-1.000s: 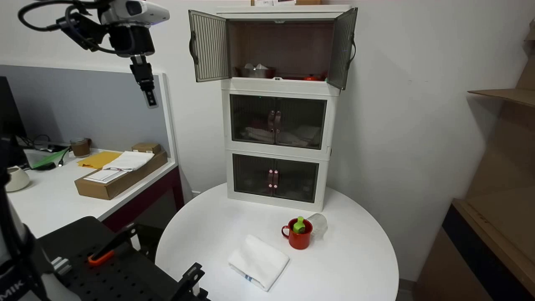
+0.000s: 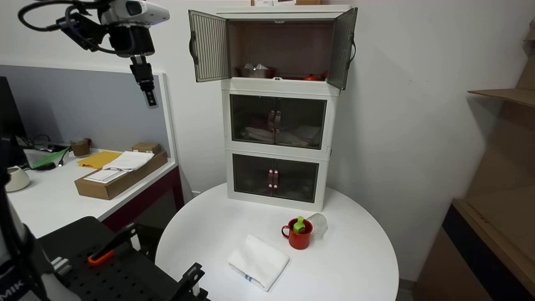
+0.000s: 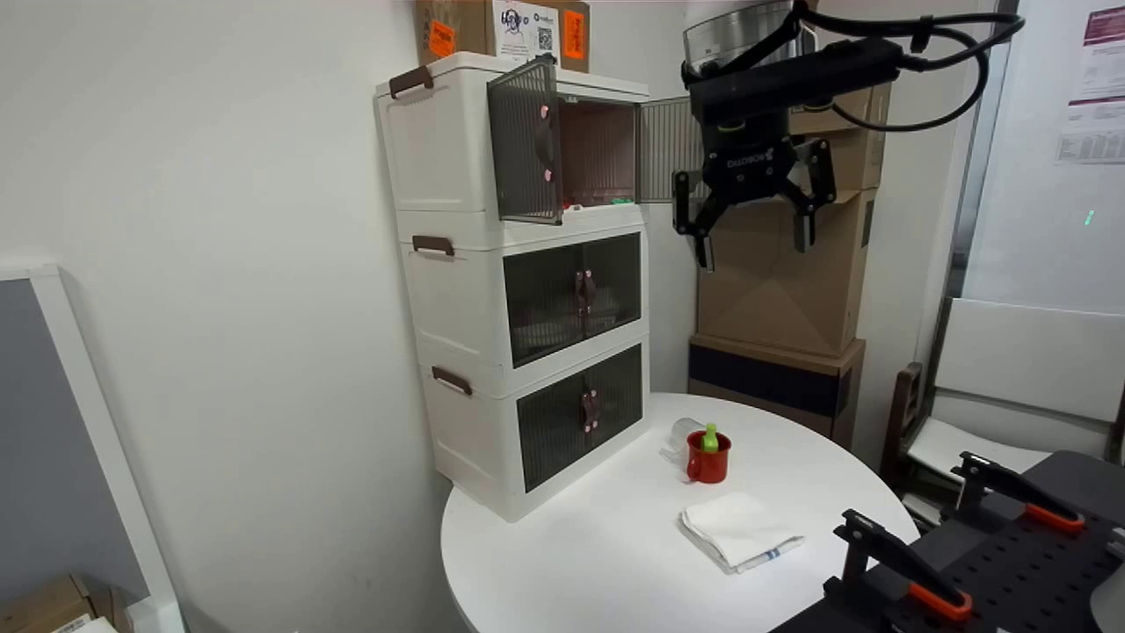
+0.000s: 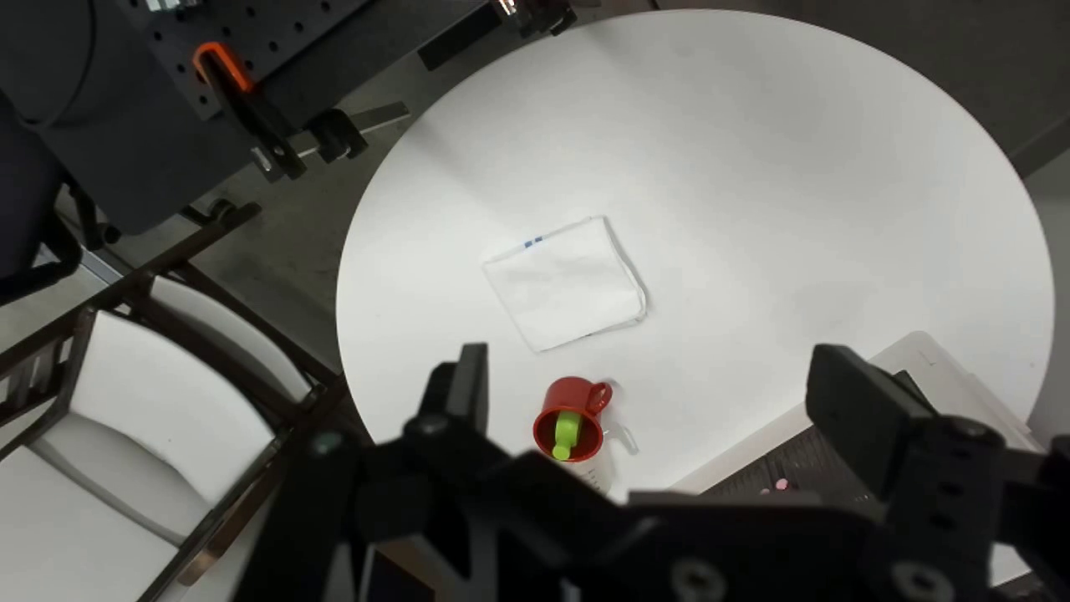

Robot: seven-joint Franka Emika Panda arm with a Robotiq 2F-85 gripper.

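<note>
High above the round white table [image 2: 200, 241], my gripper [image 3: 756, 253] stands open with nothing between its fingers. A red mug [image 2: 299, 240] sits upright on the table, and a green-topped item [image 2: 299, 225] pokes out of it. Right behind the mug lies a clear cup [image 2: 319, 225]; in the wrist view the mug covers much of it. A folded white cloth [image 4: 568, 284] with a small blue stripe lies flat, apart from the mug. The stacked white cabinet [image 2: 277, 88] has its top doors swung open and its two lower pairs closed. Inside the top compartment is a metal bowl [image 2: 254, 72].
A black perforated board with clamps [image 3: 991, 570] borders the table. Cardboard boxes [image 3: 775, 285] stand behind it. The open left door [image 2: 208, 47] and right door [image 2: 344, 47] stick out at the cabinet's top. Much of the tabletop is bare.
</note>
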